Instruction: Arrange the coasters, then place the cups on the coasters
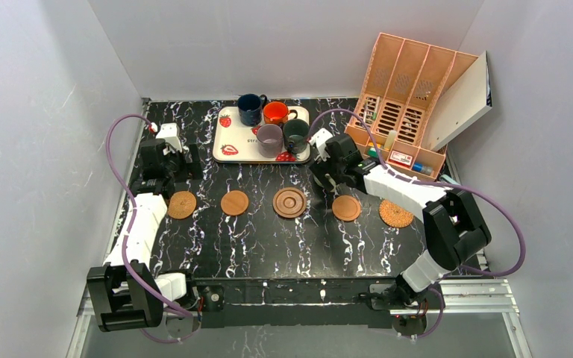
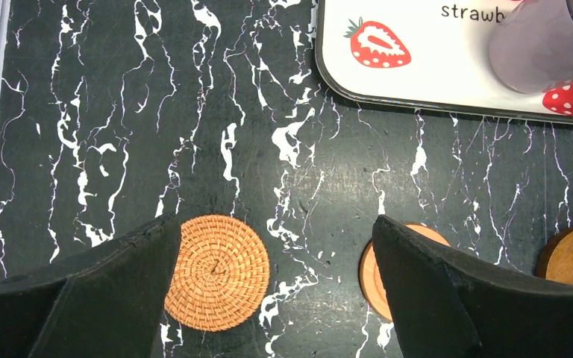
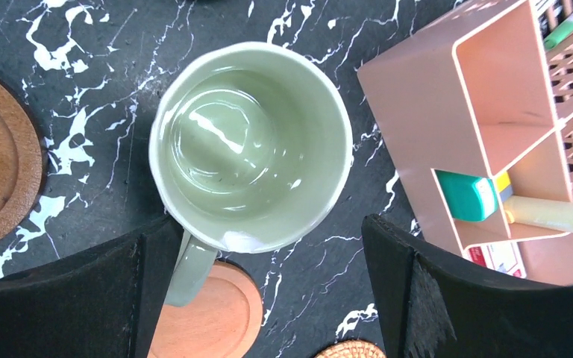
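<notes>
A pale green cup (image 3: 250, 149) stands upright and empty in the right wrist view, its handle (image 3: 192, 272) pointing toward the left finger. Below it in that view lies a plain round wooden coaster (image 3: 213, 317), partly covered by the handle; whether they touch I cannot tell. My right gripper is open over the cup's near side. From above, that gripper (image 1: 319, 168) hides most of the cup. The left gripper is open and empty, over the table at far left, near a woven coaster (image 2: 218, 272).
Several mugs, including a purple one (image 1: 269, 139) and a dark green one (image 1: 296, 133), stand on the strawberry tray (image 1: 227, 134). A peach organizer box (image 1: 354, 133) is close right of the cup. More coasters, such as the ringed one (image 1: 289, 202), line the table; its front is clear.
</notes>
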